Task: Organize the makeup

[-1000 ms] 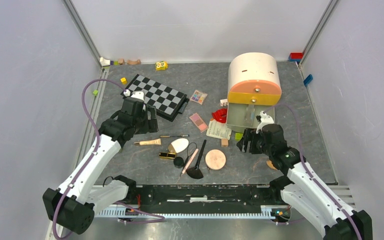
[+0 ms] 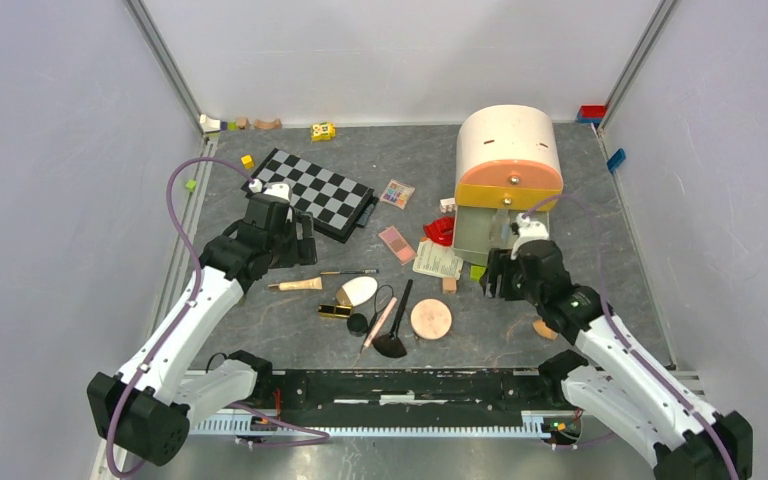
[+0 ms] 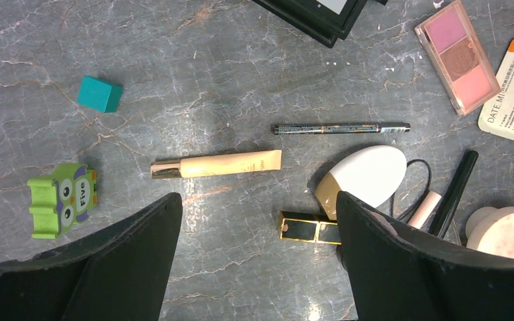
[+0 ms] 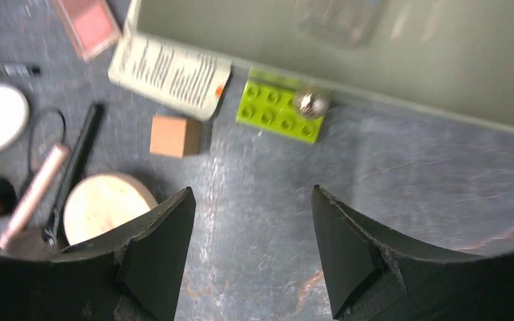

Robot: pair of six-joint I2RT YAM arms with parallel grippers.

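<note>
My left gripper stands open above a tan tube (image 3: pixel 231 164), an eyeliner pencil (image 3: pixel 341 128), a white-topped item (image 3: pixel 368 170) and a gold-black case (image 3: pixel 301 227). My right gripper hovers before the open green drawer (image 4: pixel 428 60) of the organizer (image 2: pixel 508 140); its fingertips are apart, nothing visible between, and its exact state is unclear. Left of it lie a round compact (image 4: pixel 107 207), a pink pencil (image 4: pixel 37 190), a black fan brush (image 4: pixel 73 167) and a printed card (image 4: pixel 164 73). A pink palette (image 2: pixel 398 245) and shadow palette (image 2: pixel 397 193) lie farther back.
A chessboard (image 2: pixel 320 185) fills the back left. A red object (image 2: pixel 439 230), a green brick (image 4: pixel 274 117) and a wooden block (image 4: pixel 174 137) sit by the drawer. A teal cube (image 3: pixel 100 93) and green owl block (image 3: pixel 60 200) lie left. The front right is mostly clear.
My right arm shifted toward the back right to hover just before the drawer. The left arm and the objects look unchanged.
</note>
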